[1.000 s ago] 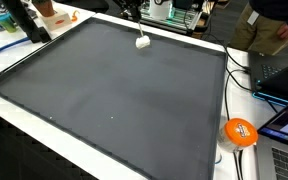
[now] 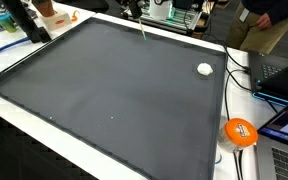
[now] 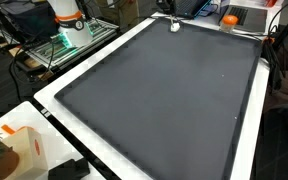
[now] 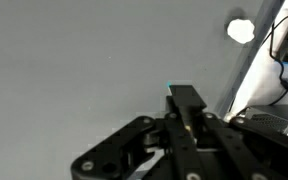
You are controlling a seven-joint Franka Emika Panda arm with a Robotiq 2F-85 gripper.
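A small white rounded object (image 2: 204,69) lies by itself on the dark grey board (image 2: 104,90), near the board's right side in exterior view 1. The wrist view has this white object (image 4: 241,30) at the upper right, clear of my gripper. The black fingers are shut on a thin pale-green stick (image 2: 142,31), which points down at the far part of the board in exterior view 1. From the wrist only a small cyan bit of the stick (image 4: 169,88) shows beside the fingertips.
An orange-topped container (image 2: 238,134) stands on the white table edge at the right, near a laptop (image 2: 278,80) and dark cables. Most of the board is bare. Pots and clutter (image 2: 51,14) occupy the far left corner.
The white object has travelled across the board toward the right in exterior view 1, away from the stick's tip. The stick has shifted only slightly and stays in my gripper.
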